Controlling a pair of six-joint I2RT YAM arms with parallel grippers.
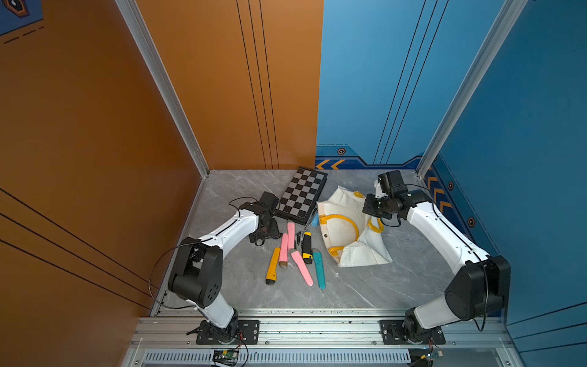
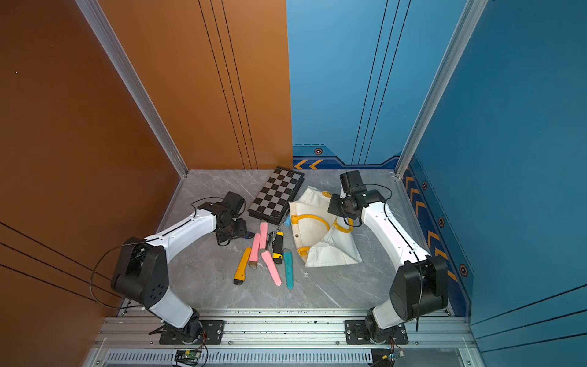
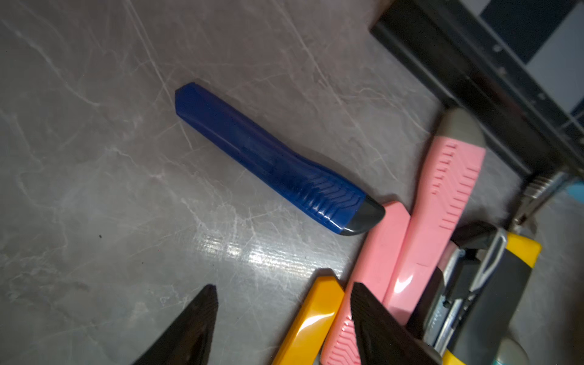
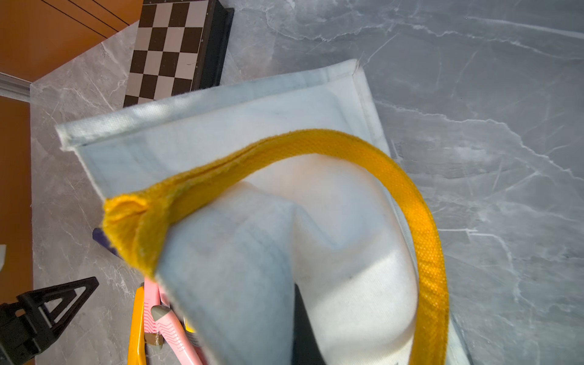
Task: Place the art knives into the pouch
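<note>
A dark blue art knife [image 3: 267, 158] with a black end lies flat on the table in the left wrist view, its black end close to a pink knife. My left gripper stands open over the table beside it, with nothing between its fingers. The white pouch [image 1: 342, 229] with yellow handles lies right of centre, its mouth facing left. At its upper edge is my right gripper [image 1: 371, 211], shut on the cloth wall; in the right wrist view one dark finger [image 4: 306, 334] shows inside, and the fabric hides the other.
Several more knives lie close together at centre: yellow [image 1: 272, 266], pink [image 1: 301, 268], black-and-yellow [image 1: 307, 247] and teal [image 1: 319, 269]. Behind them is a checkered board [image 1: 302, 194]. Bare table lies left of the knives and along the front.
</note>
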